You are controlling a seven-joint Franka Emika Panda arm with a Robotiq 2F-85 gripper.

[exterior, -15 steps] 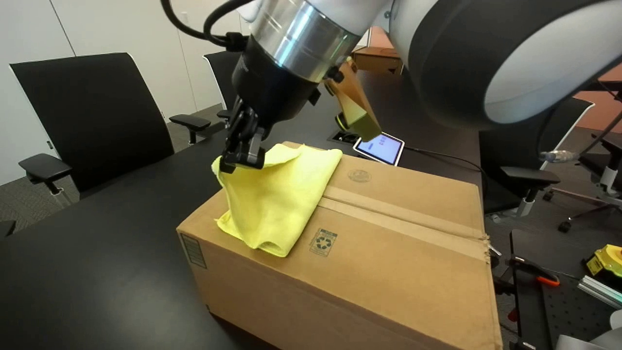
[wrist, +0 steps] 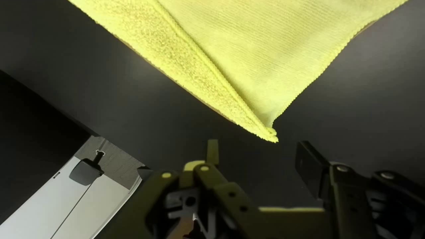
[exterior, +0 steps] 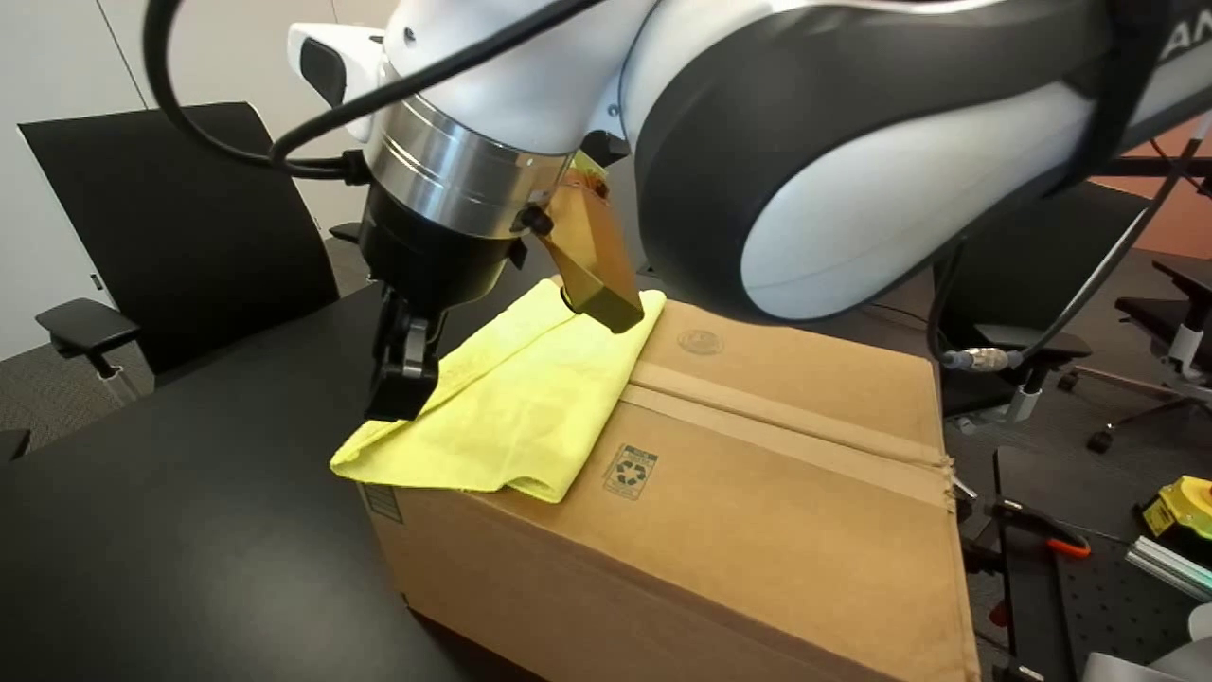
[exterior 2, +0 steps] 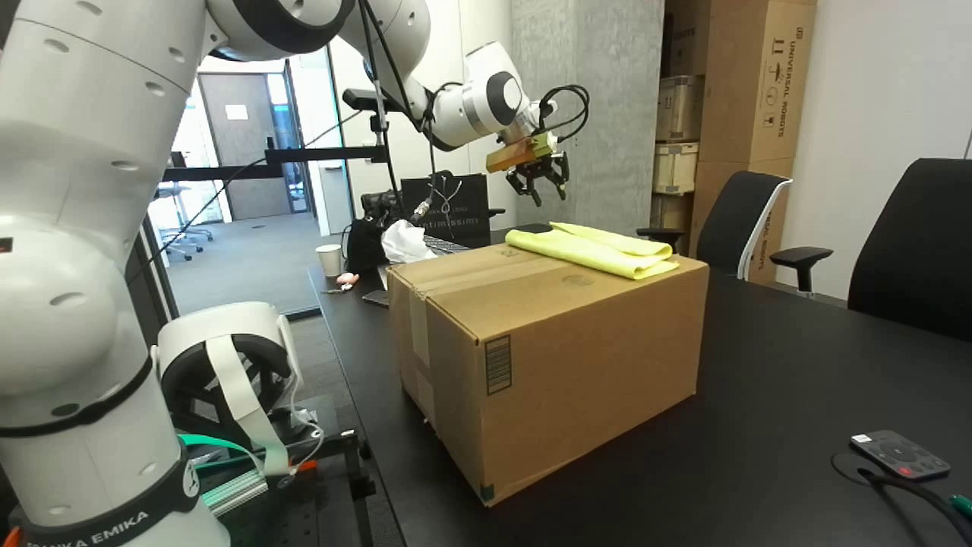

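Observation:
A yellow cloth (exterior: 517,398) lies partly folded over the end of a cardboard box (exterior: 773,500), one corner reaching the box's edge. In the wrist view the pointed corner of the cloth (wrist: 247,71) ends just beyond the fingertips, with a gap between. My gripper has its fingers apart and only dark table behind the space between them. From the second exterior view, the gripper (exterior 2: 539,187) hangs above the cloth, clear of it.
The box stands on a black table (exterior 2: 802,401). A remote (exterior 2: 900,454) with a cable lies on the table's near right. Chairs (exterior: 170,227) stand round it. Bare tabletop surrounds the box's cloth-covered end.
A second ago the gripper held the cloth's corner raised. Now that corner is released and lies flat toward the box's edge, while the arm has shifted left in the first exterior view.

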